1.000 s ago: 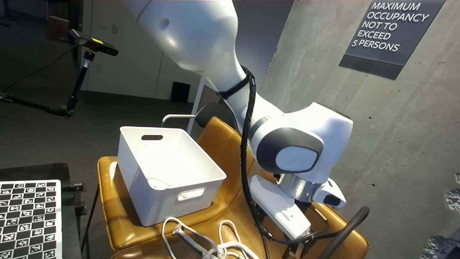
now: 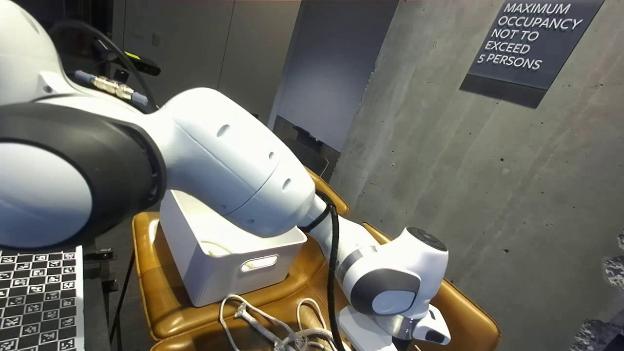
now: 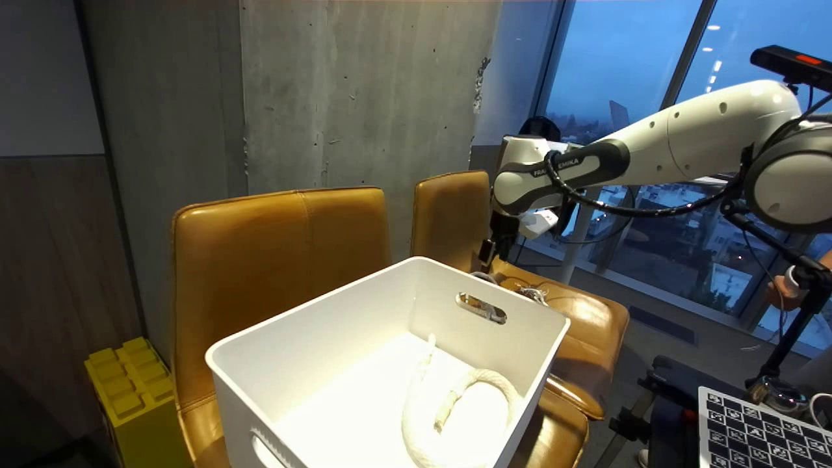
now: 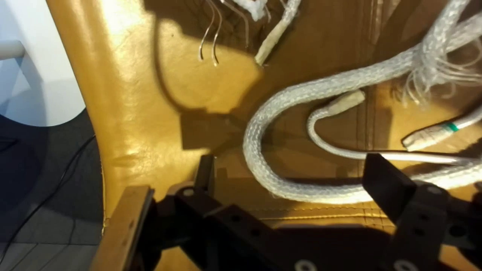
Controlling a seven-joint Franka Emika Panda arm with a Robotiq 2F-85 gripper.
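Observation:
In the wrist view my gripper is open over the tan leather chair seat, its two dark fingers spread wide. A thick white braided rope (image 4: 275, 101) curves across the seat between and beyond the fingers, and its right part passes behind the right finger (image 4: 386, 183). Whether the fingers touch the rope I cannot tell. Thinner cords with taped ends (image 4: 427, 137) and frayed strands (image 4: 433, 67) lie around it. Exterior view 2 shows a white bin (image 3: 312, 312) on the neighbouring chair with a pale rope (image 3: 413, 421) inside. In exterior view 1 the fingertips are out of sight.
The bin (image 2: 234, 281) stands to one side of the ropes (image 2: 281, 333). Chair backrests (image 3: 448, 214) rise behind, near a concrete wall (image 3: 366, 101). A checkered board (image 2: 41, 298) lies beside the chairs. Bare leather (image 4: 126, 90) shows left of the rope.
The arm has come down and my gripper is lower, towards the chair seat. The upper arm now covers part of the bin in exterior view 1. The bin has stayed put.

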